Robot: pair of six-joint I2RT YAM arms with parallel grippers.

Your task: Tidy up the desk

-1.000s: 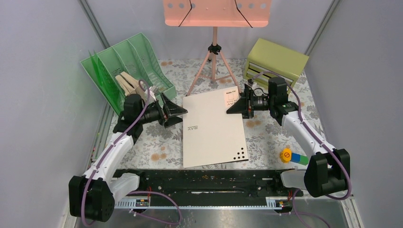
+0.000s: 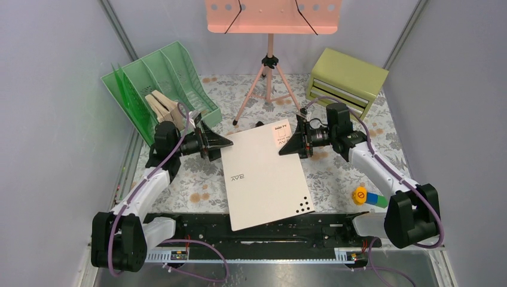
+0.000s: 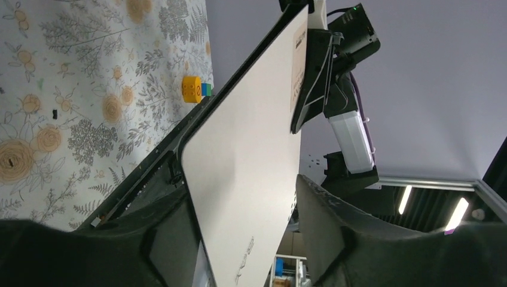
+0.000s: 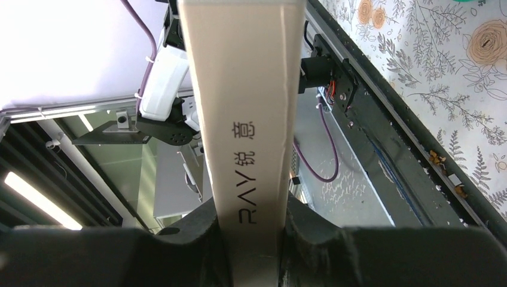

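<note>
A large cream book hangs over the middle of the desk, its lower end past the front edge. My right gripper is shut on it near its upper right side; the right wrist view shows the lettered spine between both fingers. At the upper left edge stands my left gripper, part open. Its fingers straddle the book in the left wrist view, with a gap beside it on the right. A green file rack at the back left holds a few cream books and green sheets.
A pink stand rises at the back centre. Behind the right arm sits an olive drawer cabinet. A yellow, blue and green item lies near the right front. Bare patterned cloth shows left of the book.
The book has come toward the front edge and slightly left, tilting, with my right gripper moving left along with it. Its upper left edge is now between the left gripper's fingers.
</note>
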